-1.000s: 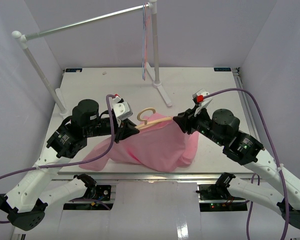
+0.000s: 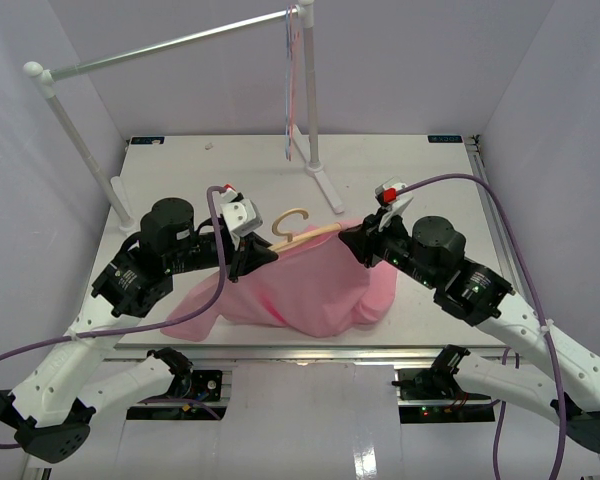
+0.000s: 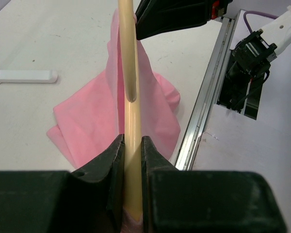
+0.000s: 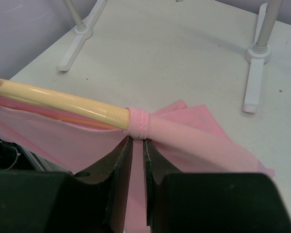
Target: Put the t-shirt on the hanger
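Observation:
A pink t-shirt (image 2: 310, 298) hangs from a pale wooden hanger (image 2: 317, 232) onto the table, its hook upward in the top view. My left gripper (image 2: 266, 258) is shut on the hanger's bar, seen end-on in the left wrist view. My right gripper (image 2: 350, 240) is at the hanger's other end; in the right wrist view a pink collar band (image 4: 138, 124) wraps round the bar just above its fingertips, which close on the fabric there.
A white rail stand (image 2: 180, 43) stands at the back left, with thin coloured strands hanging near its right post. The white table (image 2: 410, 170) is otherwise clear at the back. Grey walls surround it.
My right gripper has shifted slightly left, with the shirt's edge rising a little along the hanger's end. The left gripper has barely moved.

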